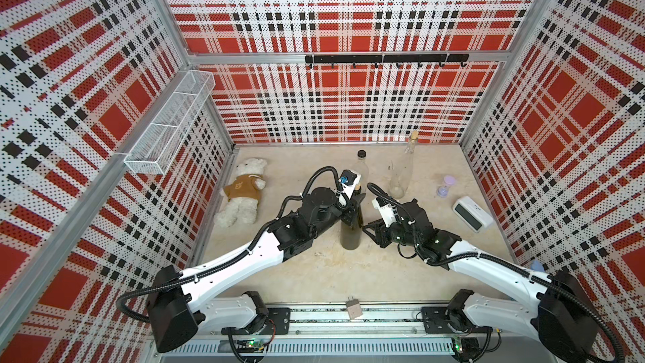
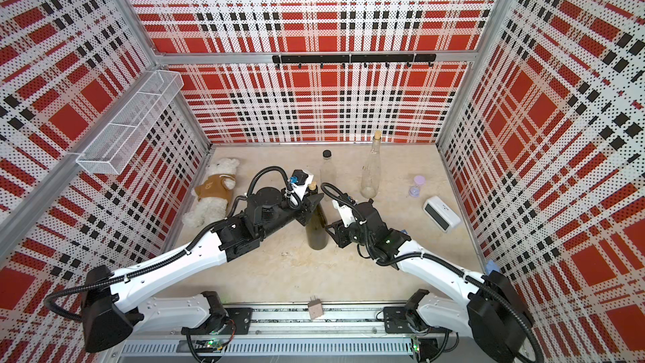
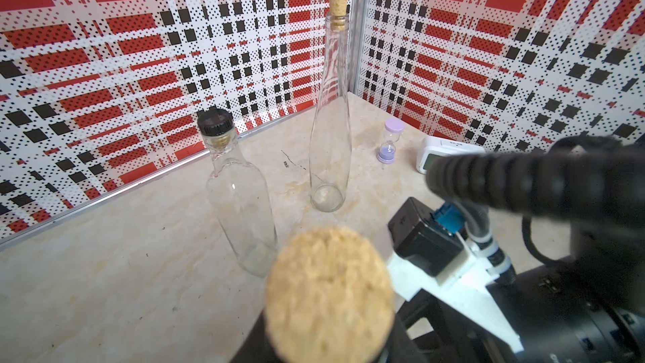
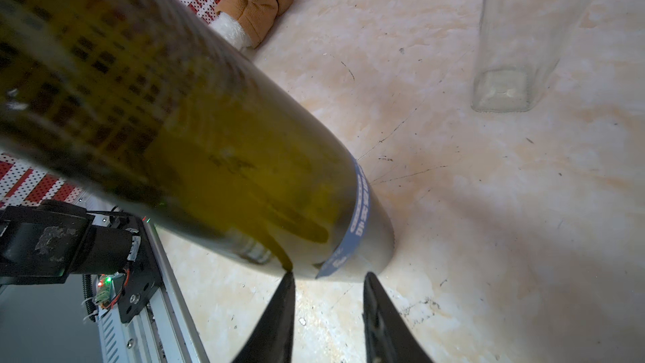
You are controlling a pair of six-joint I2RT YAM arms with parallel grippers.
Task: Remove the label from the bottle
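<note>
An olive-green corked bottle (image 1: 350,235) stands upright at the table's middle, with my left gripper (image 1: 353,199) shut on its upper part; its cork (image 3: 328,292) fills the bottom of the left wrist view. A blue-and-white label (image 4: 349,230) strip wraps round near the bottle's base in the right wrist view. My right gripper is part open, fingertips just short of the bottle's lower side at the label's lower end, nothing between them.
Behind stand a black-capped clear bottle (image 3: 242,208) and a tall corked clear bottle (image 3: 329,141). An hourglass (image 3: 391,141) and white device (image 1: 472,213) are at right, a teddy bear (image 1: 242,191) at left. The front table is clear.
</note>
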